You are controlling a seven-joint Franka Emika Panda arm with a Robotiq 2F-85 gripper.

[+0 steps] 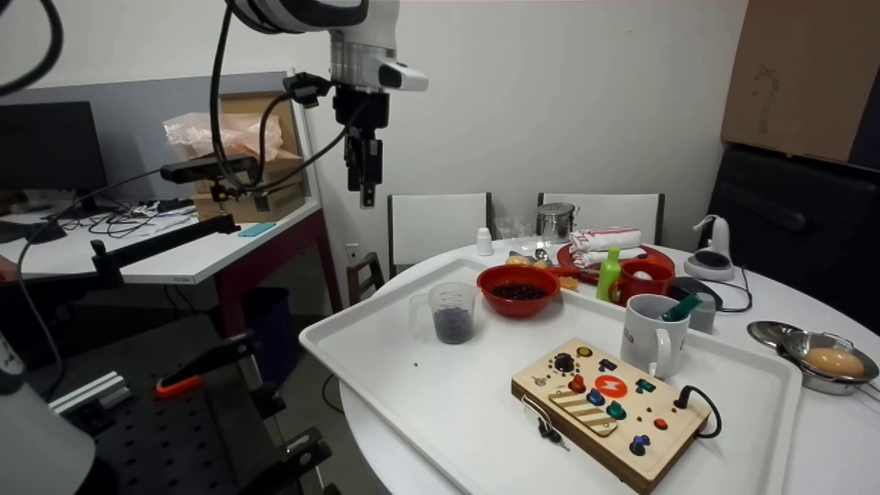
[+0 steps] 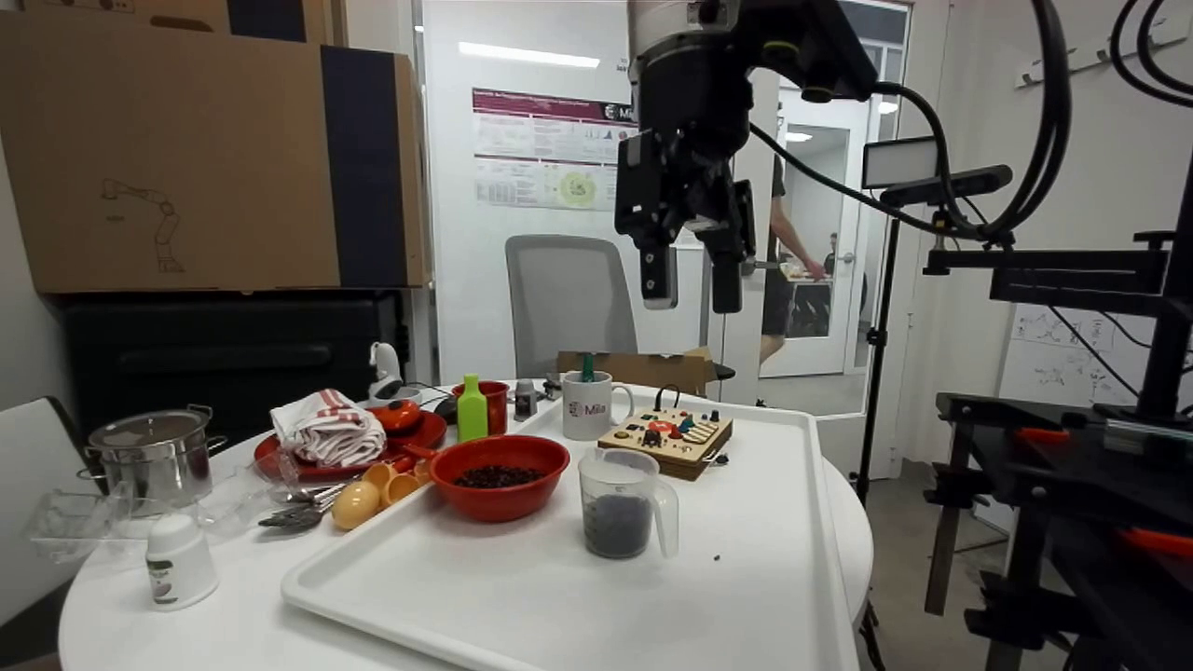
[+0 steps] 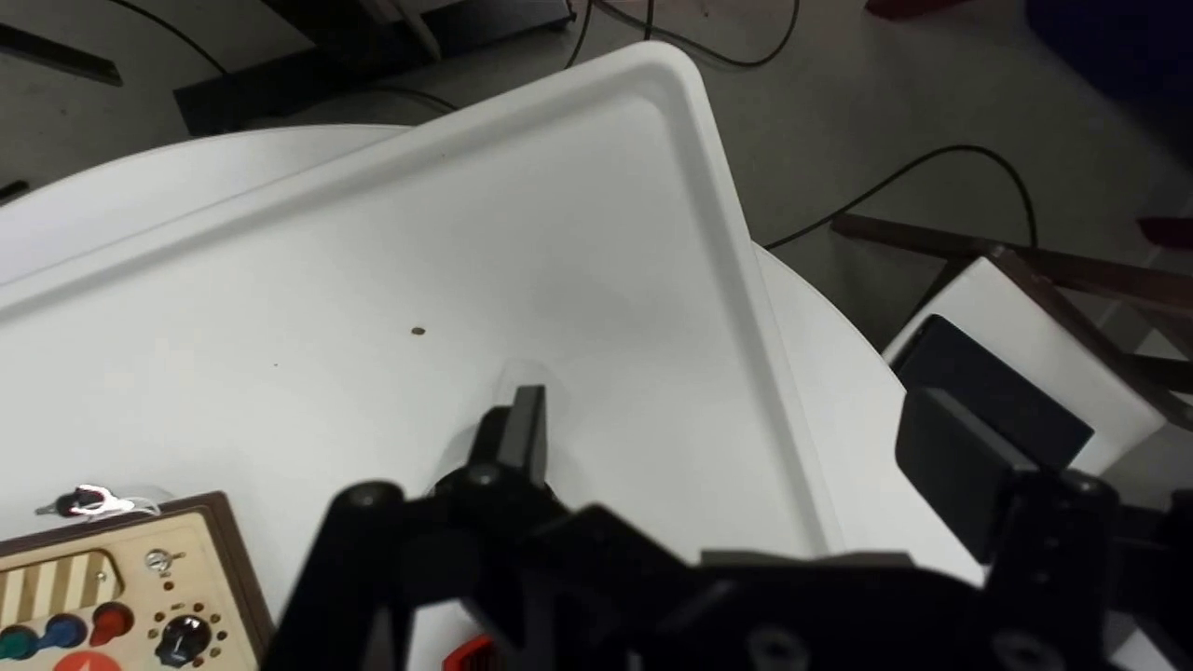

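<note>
High above the tray (image 2: 738, 559), my gripper (image 2: 693, 293) points down, open, with empty space between its fingers. A clear measuring cup (image 1: 453, 313) stands upright on the tray, partly filled with something dark. Close beside it sits a red bowl (image 2: 500, 479) holding small dark pieces. In the wrist view the left finger (image 3: 522, 431) covers most of the cup, whose clear handle (image 3: 527, 380) peeks out above it. Farther along the tray are a wooden switch panel (image 1: 610, 408) and a white mug (image 1: 654, 334) with a green item inside.
A green bottle (image 2: 472, 409), red plate with a folded towel (image 2: 330, 429), eggshell-like pieces, a white bottle (image 2: 179, 565) and a metal pot (image 2: 153, 453) stand outside the tray. One small dark speck (image 3: 418, 331) lies on the tray's otherwise bare corner area.
</note>
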